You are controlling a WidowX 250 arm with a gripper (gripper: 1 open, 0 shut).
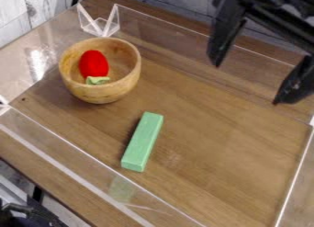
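A wooden bowl (119, 87) sits at the left of the wooden table, holding a red object (94, 62) and a small green piece (97, 80). A flat green bar (142, 141) lies front of centre. My gripper (255, 70) hangs large and dark at the top right, open, cut off by the frame's edge.
Clear acrylic walls edge the table (227, 157) along the left and front. A small white frame-like object (98, 24) stands behind the bowl. The middle and right of the table are otherwise bare.
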